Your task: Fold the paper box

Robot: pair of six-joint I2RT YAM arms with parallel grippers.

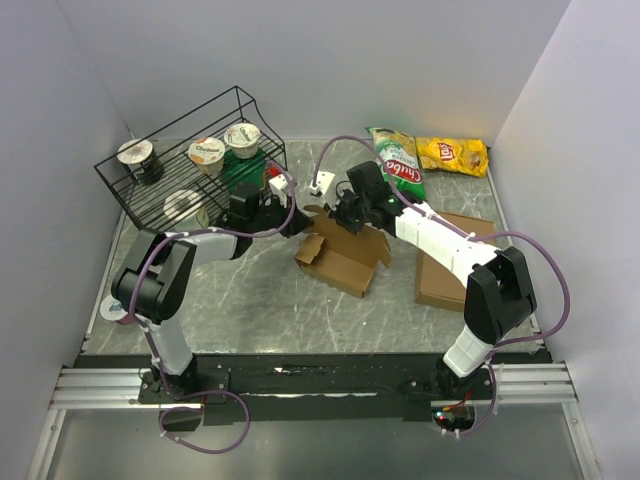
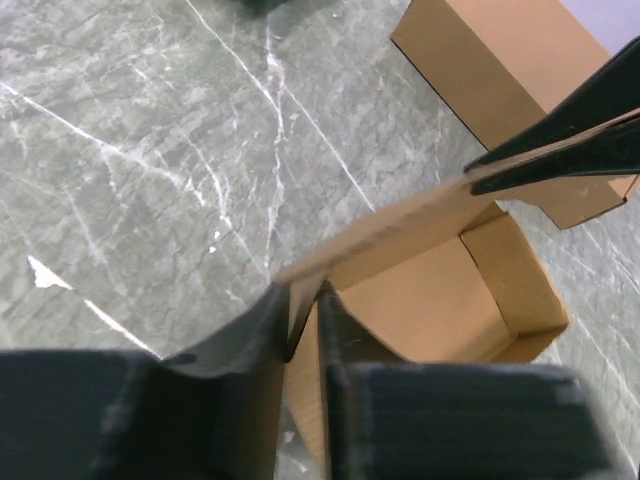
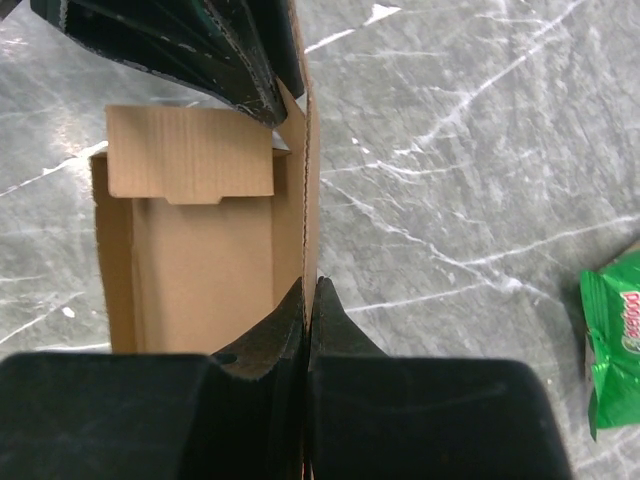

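Note:
The open cardboard box [image 1: 338, 268] sits mid-table, one flap raised. In the left wrist view its inside [image 2: 418, 300] shows, with my left gripper at the near end of the raised flap and a smaller side flap's edge between its blurred fingers. My right gripper is shut on the long raised wall of the box, seen edge-on in the right wrist view. A smaller folded flap [image 3: 190, 150] stands across the box's left end, close to the left gripper's fingers.
A wire rack [image 1: 150, 210] with several tubs stands at back left. A green bag [image 1: 398, 160] and a yellow bag [image 1: 452, 154] lie at back right. A flat cardboard box [image 1: 448, 287] lies on the right. The front left table is clear except for a tub at the left edge.

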